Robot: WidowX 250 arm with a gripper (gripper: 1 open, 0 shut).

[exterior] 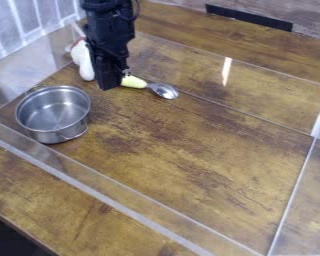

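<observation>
The black gripper (107, 76) hangs at the upper left, behind and to the right of a steel bowl (52, 113). It points down beside a white object (83, 58) and a pale yellow item (129, 81); whether anything is between its fingers is unclear. A spoon (162, 90) with a yellow handle lies just right of the white object.
The wooden table (210, 165) is mostly bare at the centre and front. Clear panels border it on the left and right. A dark slot sits at the back right.
</observation>
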